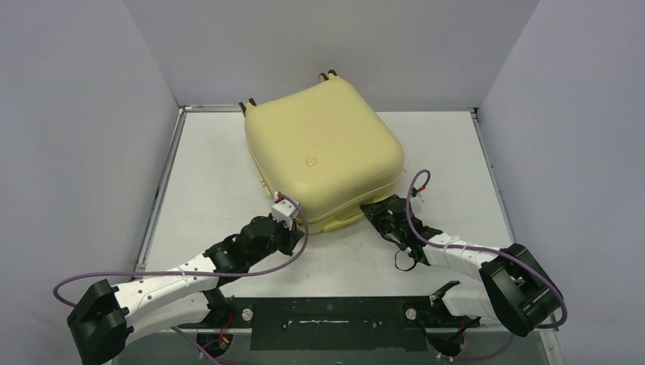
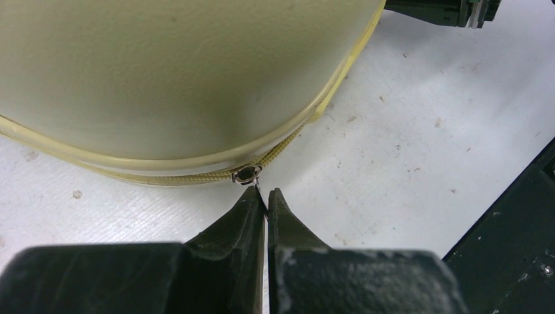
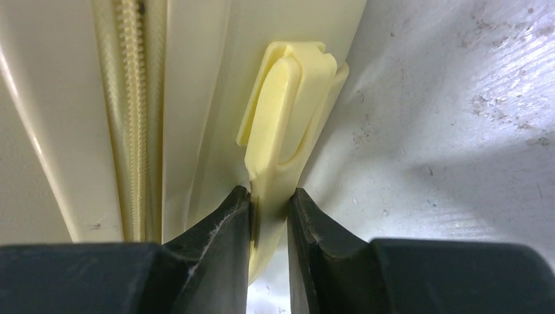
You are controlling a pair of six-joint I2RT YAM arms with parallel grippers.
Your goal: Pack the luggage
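A pale yellow suitcase (image 1: 323, 141) lies flat on the white table, turned askew. Along its front edge runs the zipper (image 2: 167, 178), with a small metal slider (image 2: 247, 174) at the near corner. My left gripper is shut on the slider's thin pull tab (image 2: 259, 196), just off that corner. A yellow handle (image 3: 273, 170) stands out from the suitcase's front side. My right gripper has its fingers pressed to both faces of the handle. In the top view the tips of both grippers are partly hidden by the arms and suitcase.
Black wheels (image 1: 328, 75) show at the suitcase's far end, near the back wall. Grey walls (image 1: 578, 152) close in the table on the left, right and back. Bare table (image 1: 335, 266) lies in front of the suitcase and on both sides.
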